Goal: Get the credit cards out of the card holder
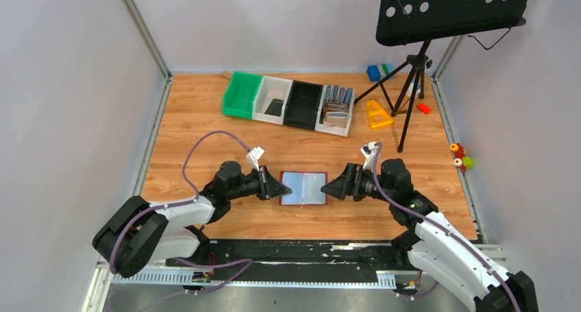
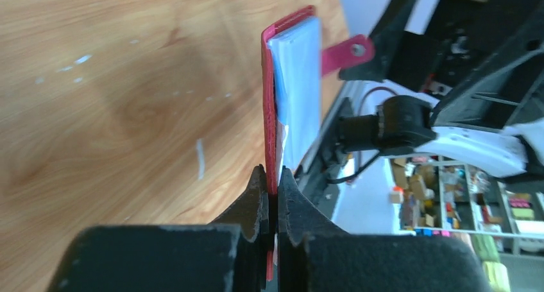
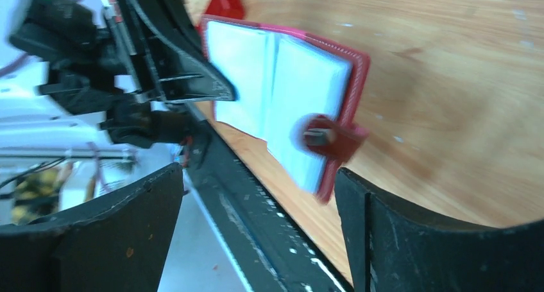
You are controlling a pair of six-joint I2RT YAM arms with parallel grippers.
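The card holder (image 1: 303,188) lies spread open between the grippers, with a red cover, pale blue sleeves and a pink strap with a snap in the wrist views. My left gripper is shut on its thin edge, which runs between the fingertips in the left wrist view. My right gripper stands open just off the other end, with the holder (image 3: 305,86) beyond its fingers and nothing held. Whether cards are in the sleeves I cannot tell.
A row of bins (image 1: 240,92) with tools in one stands at the back. A black music stand (image 1: 449,17), a yellow piece (image 1: 377,116) and small toys (image 1: 460,156) are at the right. Bare table surrounds the holder.
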